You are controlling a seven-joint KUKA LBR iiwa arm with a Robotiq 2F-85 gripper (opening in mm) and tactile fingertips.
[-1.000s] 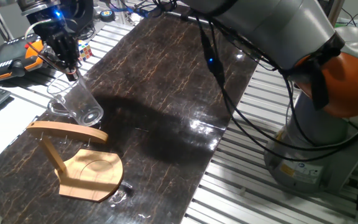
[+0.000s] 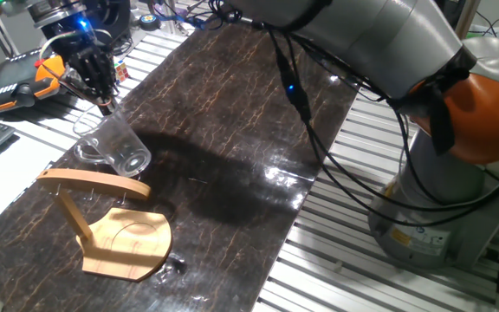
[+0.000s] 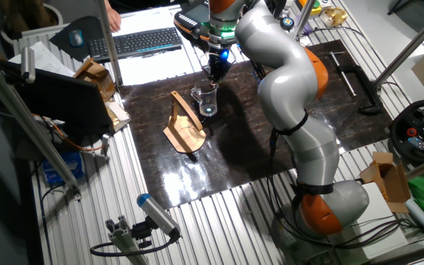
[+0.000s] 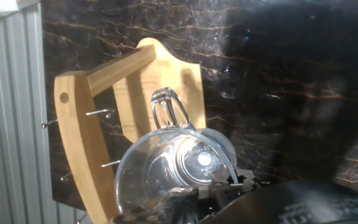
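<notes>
A clear glass mug (image 2: 115, 147) hangs tilted beneath my gripper (image 2: 106, 107), which is shut on its rim. In the wrist view the mug's open mouth faces the camera, its handle (image 4: 169, 109) pointing toward the wooden rack. Dark fingers (image 4: 244, 185) meet the rim at the lower edge there; their far ends are partly hidden. The wooden mug rack (image 2: 128, 247) stands on the dark table, with its curved top bar (image 2: 93, 182) carrying small metal hooks (image 4: 98, 112). Beside that bar the mug is close, apparently apart from the hooks.
The dark marbled table (image 2: 223, 139) is bare to the right of the mug. A keyboard (image 3: 135, 46) lies beyond its far edge, and an orange-black case (image 2: 20, 82) is behind the gripper. A dark clamp-like tool (image 3: 358, 85) occupies the table's other end.
In exterior view 1 my gripper and the mug have shifted slightly to the right together over the last second. The rack stays where it was.
</notes>
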